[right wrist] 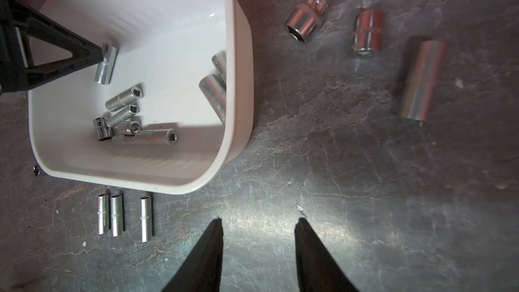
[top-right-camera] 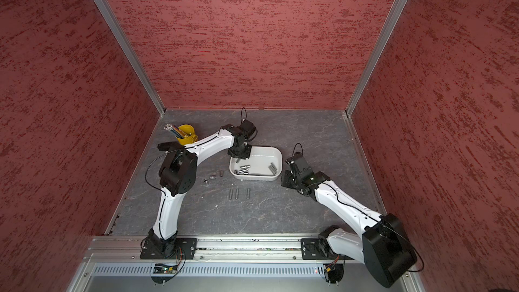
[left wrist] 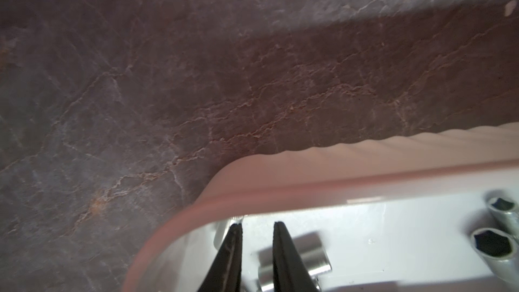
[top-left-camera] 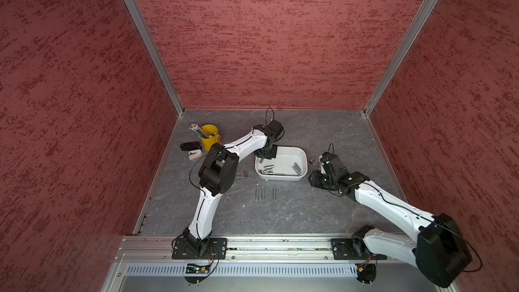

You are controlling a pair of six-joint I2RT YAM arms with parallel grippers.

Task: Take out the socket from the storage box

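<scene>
The white storage box (top-left-camera: 300,152) stands mid-table with several metal sockets in it. My left gripper is over the box's left end, its fingers part open with a clear gap. Behind the right finger a short socket (left wrist: 310,262) lies on the box floor. A slim socket (left wrist: 227,232) lies by the box wall, left of the fingers. In the right wrist view one of the left gripper's fingers overlaps an upright-looking socket (right wrist: 106,63). My right gripper stands open right of the box, with nothing between its fingers.
Three long sockets (right wrist: 146,219) lie on the table in front of the box. Other sockets (right wrist: 368,32) lie to its right. A yellow cup (top-left-camera: 209,141) with pens stands back left, beside a stapler (top-left-camera: 195,154). The table's front strip is largely clear.
</scene>
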